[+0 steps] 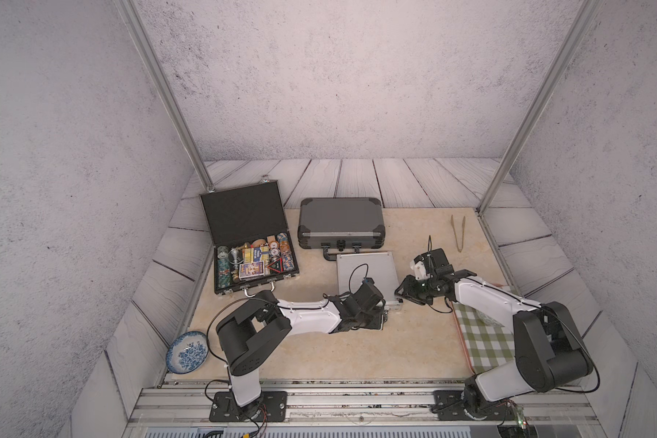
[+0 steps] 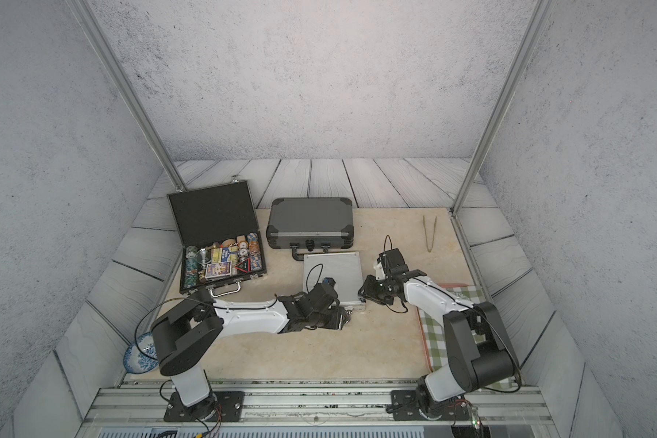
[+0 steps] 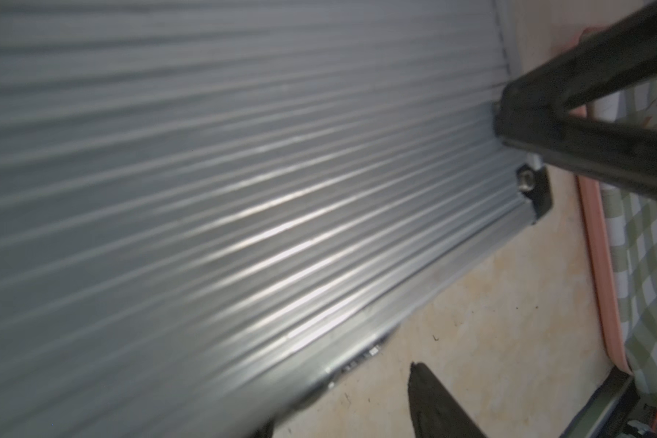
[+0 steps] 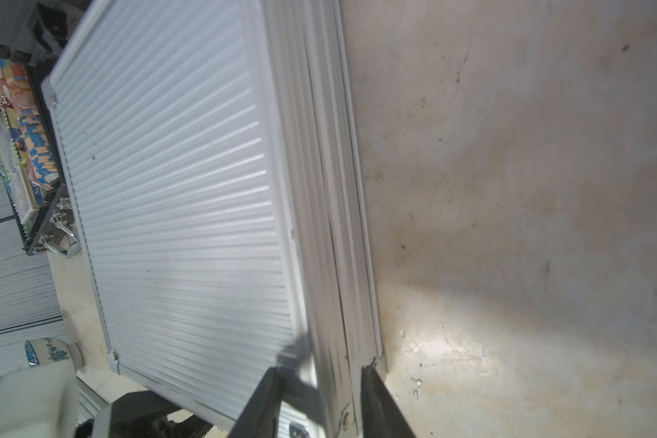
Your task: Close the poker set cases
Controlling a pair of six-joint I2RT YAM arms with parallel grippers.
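A silver ribbed case lies with its lid down at the middle of the table. My left gripper is at its front edge; in the left wrist view two dark fingertips stand apart below that edge. At the case's right front corner is my right gripper, its fingers part open on either side of the lid's edge. Nothing shows gripped in either one. To the left, a black case stands with its lid up, poker chips and cards visible inside. Behind the silver case sits a closed dark grey case.
A blue-patterned bowl rests at the front left. Tongs lie at the back right, and a green checked cloth is under the right arm. The table's front middle is clear.
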